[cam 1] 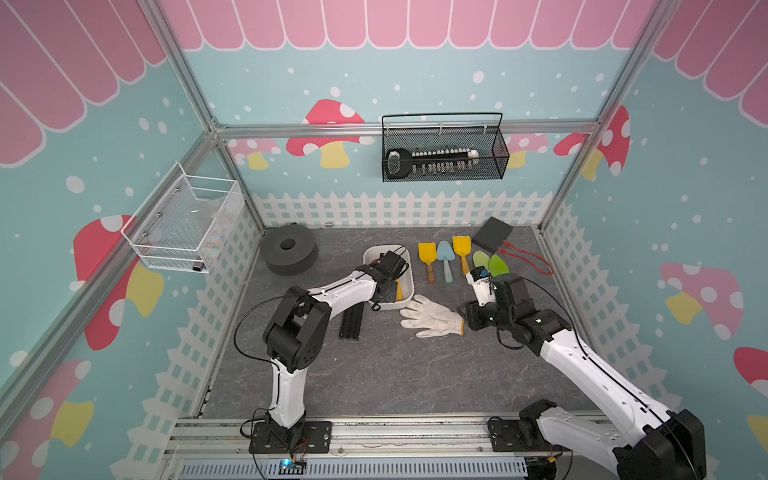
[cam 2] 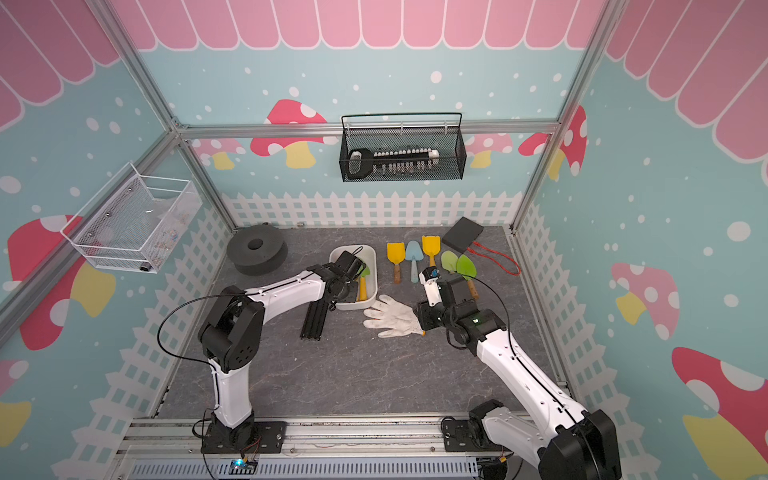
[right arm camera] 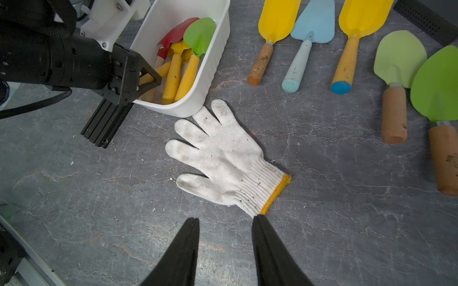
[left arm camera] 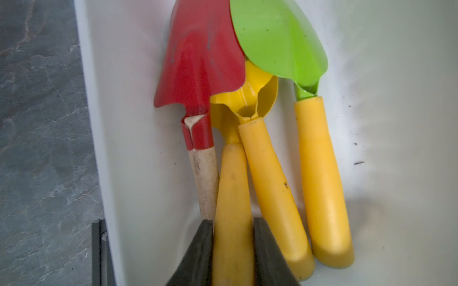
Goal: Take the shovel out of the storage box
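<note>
A white storage box (left arm camera: 128,124) holds a red shovel (left arm camera: 200,52), yellow shovels with yellow handles (left arm camera: 274,195) and a green shovel (left arm camera: 276,33). My left gripper is down in the box, its fingers either side of the leftmost yellow handle (left arm camera: 233,181), which appears to touch both. My right gripper hangs open over the table just right of the white glove (right arm camera: 224,162), nothing between its fingers.
Trowels (cam 1: 445,252) lie in a row right of the box, a dark ring (cam 1: 288,244) at back left, black bars (cam 1: 349,324) beside the box. Wire baskets hang on the walls. The front of the table is clear.
</note>
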